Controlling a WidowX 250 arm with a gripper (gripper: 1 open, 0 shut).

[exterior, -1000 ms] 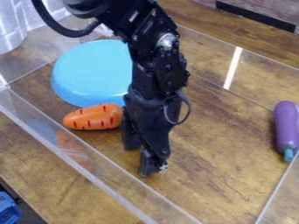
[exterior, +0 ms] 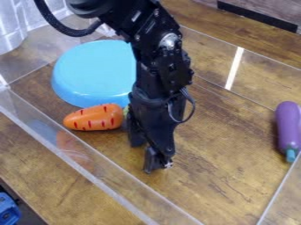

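My black gripper (exterior: 150,151) hangs low over the wooden floor of the clear-walled enclosure, in the middle of the view. Just left of it lies an orange toy carrot (exterior: 91,118), partly hidden at its right end by the gripper. Whether the fingers are open or shut, or have anything between them, I cannot tell.
A blue round dish (exterior: 88,70) lies at the back left. A purple toy eggplant (exterior: 289,127) lies at the right edge. Clear walls bound the area. The floor right of the gripper is clear, and a blue object (exterior: 6,209) sits outside at lower left.
The gripper has moved slightly to the right over the last second; the objects around it look unchanged.
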